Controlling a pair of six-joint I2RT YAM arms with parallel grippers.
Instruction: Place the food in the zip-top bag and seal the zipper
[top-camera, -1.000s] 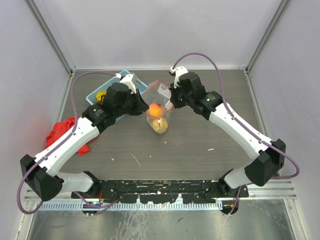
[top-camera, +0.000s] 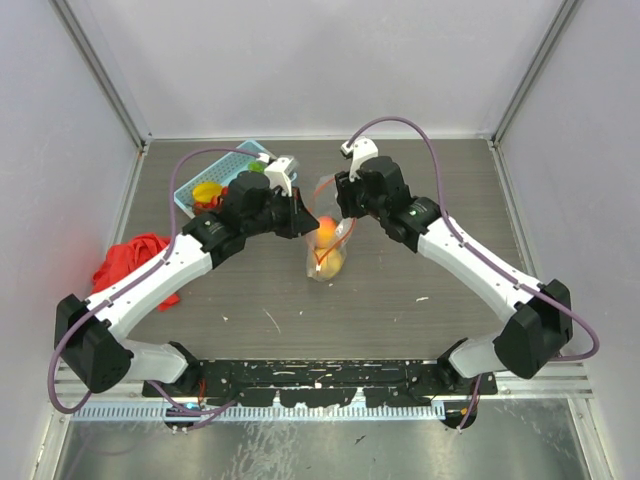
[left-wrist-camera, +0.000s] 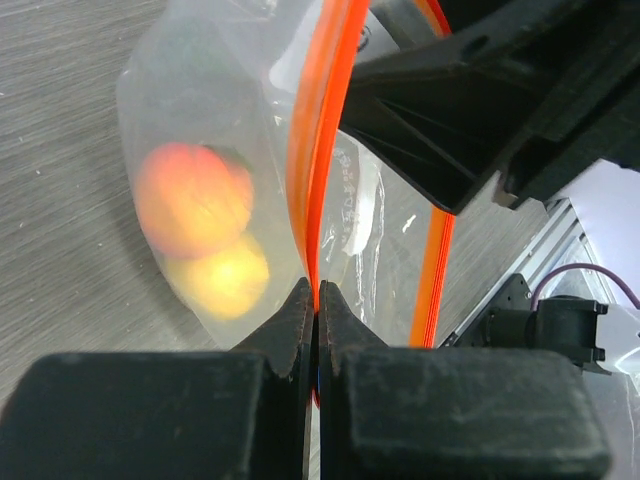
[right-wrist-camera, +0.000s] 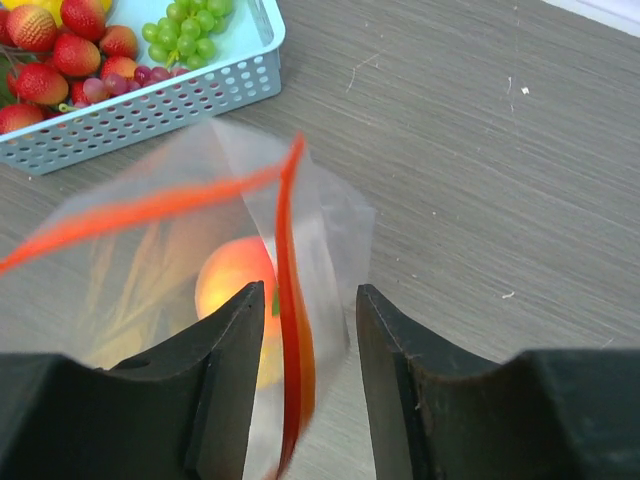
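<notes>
The clear zip top bag (top-camera: 318, 262) with orange zipper strips hangs between the arms, a peach (left-wrist-camera: 193, 200) and a yellow fruit (left-wrist-camera: 220, 278) inside. My left gripper is shut on the bag's orange edge at one side of the mouth. In the right wrist view my right gripper stands open, and an orange strip (right-wrist-camera: 291, 300) runs between its spread fingers without being clamped. From the left wrist, the right fingers (left-wrist-camera: 430, 150) appear close to the two strips, which are apart here.
A light blue basket (right-wrist-camera: 200, 105) with strawberries, green grapes (right-wrist-camera: 187, 32) and other produce stands at the back left, behind the left arm. A red cloth (top-camera: 130, 265) lies at the left. Table space in front and at the right is clear.
The left gripper has moved to the right and slightly forward, and the bag's mouth looks narrower from above. The right gripper has shifted slightly, and its fingers are now open.
</notes>
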